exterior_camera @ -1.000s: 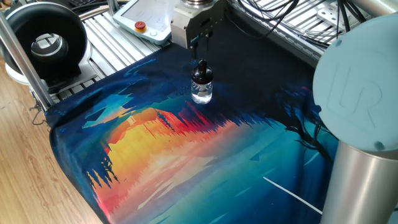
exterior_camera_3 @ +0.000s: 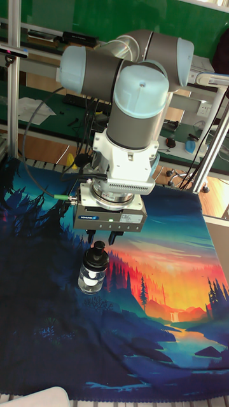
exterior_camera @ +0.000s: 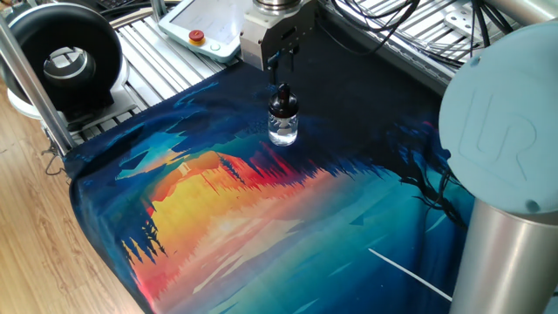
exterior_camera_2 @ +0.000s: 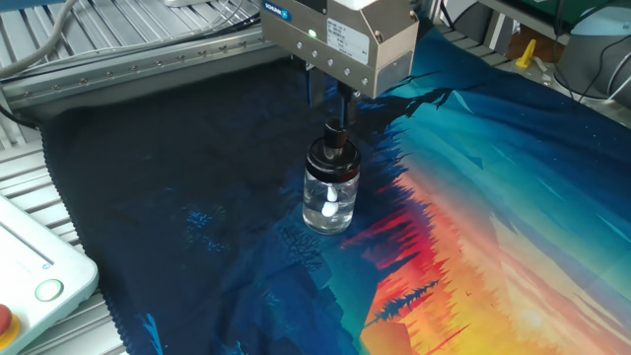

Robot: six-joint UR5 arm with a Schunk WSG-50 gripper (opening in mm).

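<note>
A clear glass bottle with a black dropper cap stands upright on the printed cloth. Clear liquid shows inside the bottle, below its dark collar. My gripper points down close to the cap, its two dark fingers spread with a gap between them. From the third exterior view, the gripper appears just behind and above the bottle, and one finger overlaps the cap's top edge in the picture. Whether finger and cap touch, I cannot tell. Nothing is held.
The cloth covers the table, with wide free room around the bottle. A teach pendant with a red stop button lies at the table's edge. Cables run along the metal frame. A black round object stands off one corner.
</note>
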